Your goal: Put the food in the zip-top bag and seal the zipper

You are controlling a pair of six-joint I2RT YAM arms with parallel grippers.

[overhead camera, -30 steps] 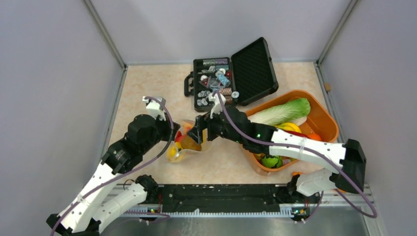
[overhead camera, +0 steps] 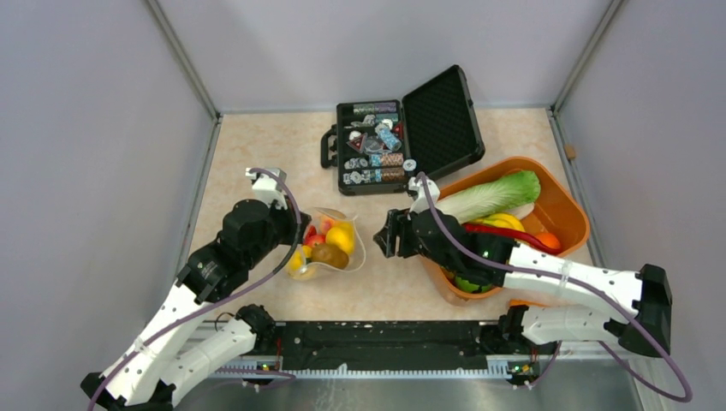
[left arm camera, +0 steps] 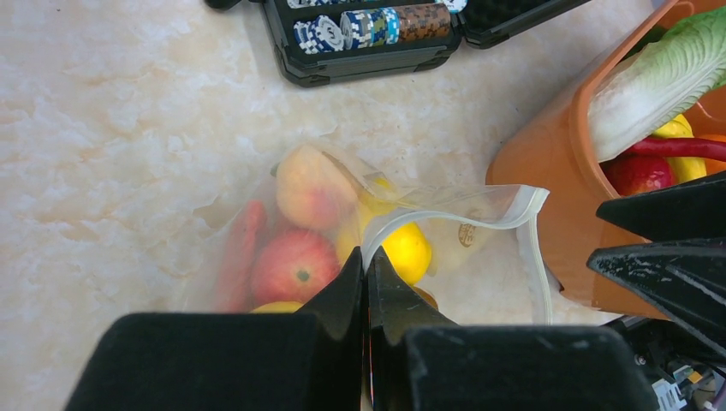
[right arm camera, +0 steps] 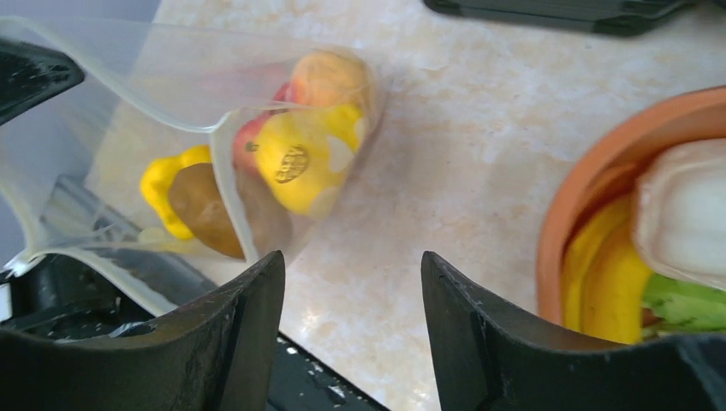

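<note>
The clear zip top bag (left arm camera: 467,229) lies on the table with its mouth gaping toward the right. Inside it are a peach (left arm camera: 315,188), a red apple (left arm camera: 294,264), a yellow pepper (right arm camera: 295,158), a brown kiwi or potato (right arm camera: 205,205) and other produce. My left gripper is shut on the bag's rim, a thin fold of film between its tips. To the right of the bag my right gripper is open, with bare table showing between its fingers.
An orange bin (overhead camera: 572,199) at the right holds a cabbage (overhead camera: 496,195), bananas, a red pepper and other produce. At the back stands an open black case (overhead camera: 445,116) of poker chips. Table between bag and bin is clear.
My right gripper has moved right, from over the bag's opening to the gap beside the orange bin. The left arm and the bag's contents stay about where they were.
</note>
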